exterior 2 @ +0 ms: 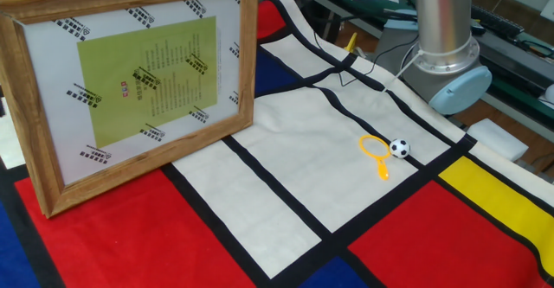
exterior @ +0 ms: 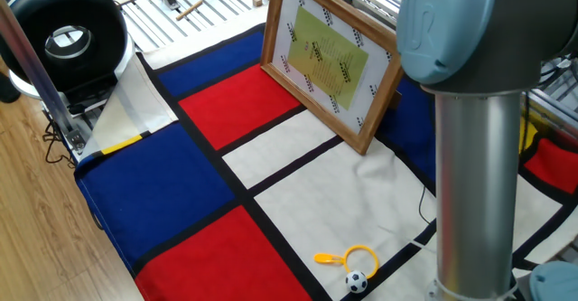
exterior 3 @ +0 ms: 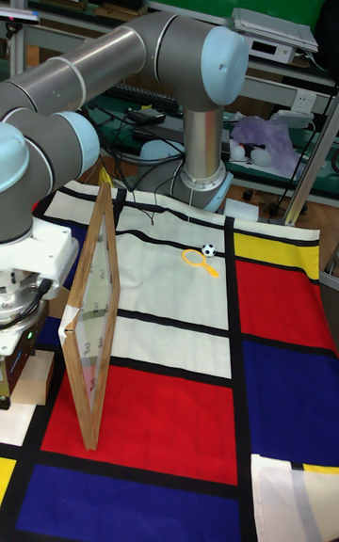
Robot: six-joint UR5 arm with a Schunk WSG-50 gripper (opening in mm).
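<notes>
A wooden picture frame stands upright on the patterned cloth, its printed sheet with a green panel facing exterior views 1 and 2. Exterior view 3 shows it nearly edge-on. At the left edge there, the arm's wrist hangs behind the frame, with the dark body of my gripper partly cut off by the image edge. Its fingertips cannot be made out. A yellow ring with a handle lies flat on a white patch, close beside a small soccer ball.
A light wooden block sits near the gripper, behind the frame. The silver arm column rises at the table's edge. A black round device stands at the far left. Red and blue patches in front of the frame are clear.
</notes>
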